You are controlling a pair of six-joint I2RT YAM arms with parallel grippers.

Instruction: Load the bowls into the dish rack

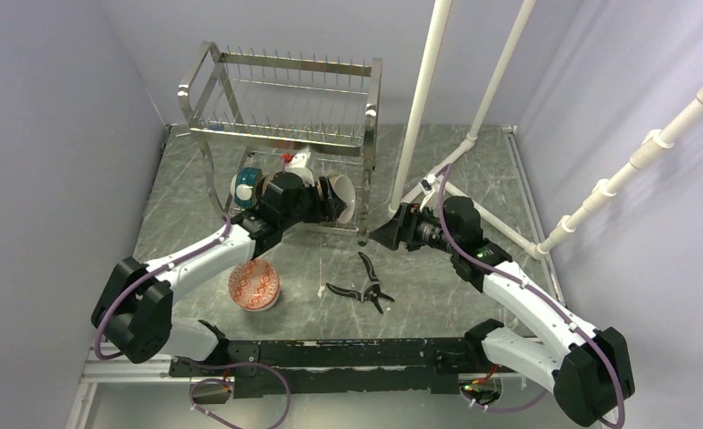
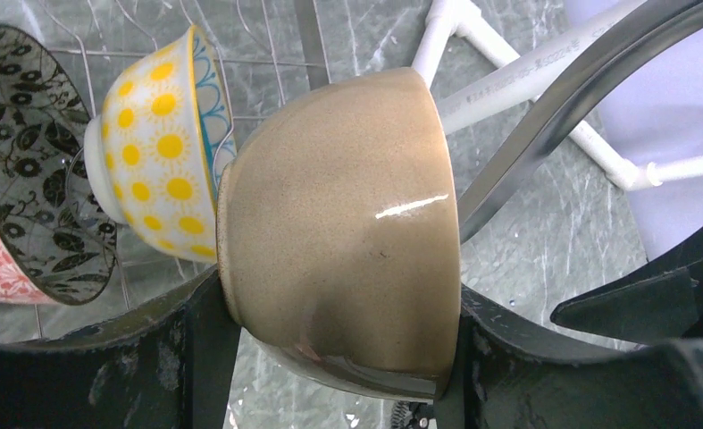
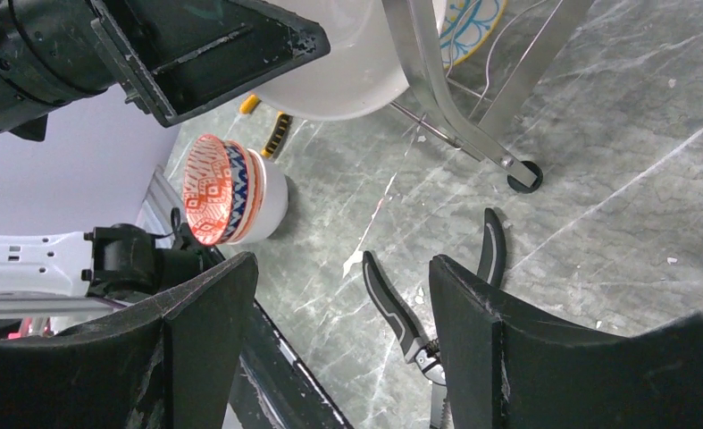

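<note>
My left gripper (image 1: 326, 202) is shut on a beige bowl (image 2: 338, 223) tilted on its side, at the right end of the rack's lower tier (image 1: 363, 223). Beside it in the left wrist view stand a yellow-dotted bowl (image 2: 155, 152) and a dark floral bowl (image 2: 39, 170). A teal bowl (image 1: 246, 185) is at the tier's left end. Orange patterned bowls (image 1: 254, 281) sit stacked on the floor in front of the rack. My right gripper (image 1: 388, 232) hangs open and empty, right of the rack.
Pruning shears (image 1: 368, 295) lie on the grey floor in front. White pipes (image 1: 419, 80) stand right of the rack, and its upper tier (image 1: 294, 134) is empty.
</note>
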